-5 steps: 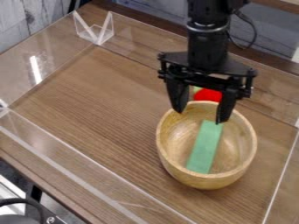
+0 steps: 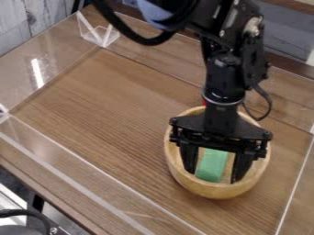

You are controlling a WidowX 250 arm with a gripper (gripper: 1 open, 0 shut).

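Note:
A tan round bowl (image 2: 216, 191) sits at the lower right of the wooden table, holding a green oblong object (image 2: 211, 163). My black gripper (image 2: 218, 156) is low over the bowl, its fingers spread on either side of the green object. Whether they touch it is hard to tell. A small red object (image 2: 203, 106) peeks out behind the arm, mostly hidden.
The table's left and middle (image 2: 98, 110) are bare wood. Clear plastic-looking holders stand at the top left (image 2: 98, 27) and left edge. A black cable lies at the bottom left corner.
My gripper has come down and forward from above the bowl's back, now covering much of the bowl and green object.

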